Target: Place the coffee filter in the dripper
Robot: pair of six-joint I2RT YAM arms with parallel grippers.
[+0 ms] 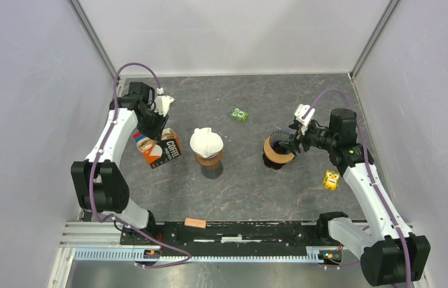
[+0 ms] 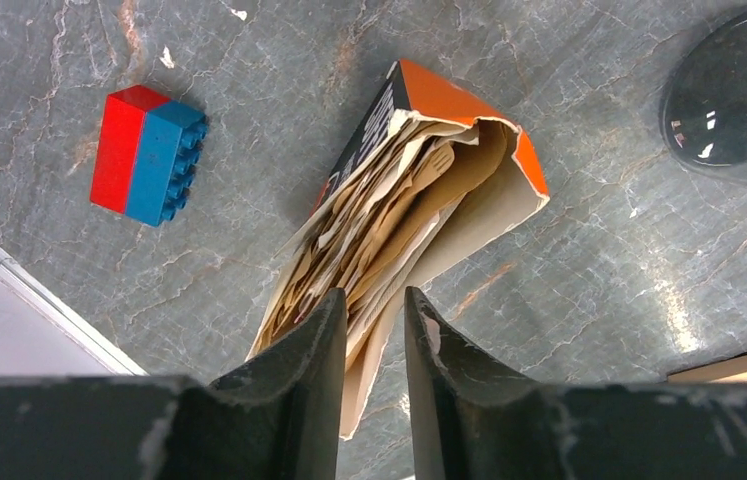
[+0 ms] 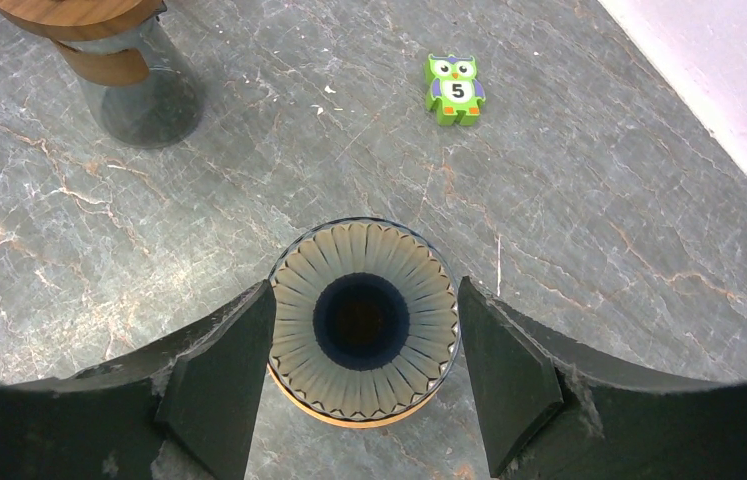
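An orange-and-black carton [image 1: 161,153] stuffed with paper filters [image 2: 399,210] lies at the left. Directly over the filters, my left gripper is open, its fingertips at the paper. On the right, the ribbed dripper [image 3: 309,320] with a wooden collar [image 1: 275,156] has my right gripper around its rim, open, one finger at either side; whether they touch it is unclear. A glass carafe [image 1: 211,171] with a wooden collar and a white item [image 1: 206,141] on top stands between the two.
A green owl block [image 3: 454,90] lies at the back, a yellow one [image 1: 331,180] at the right. A red-blue brick [image 2: 154,150] is near the left wall. The middle front is clear.
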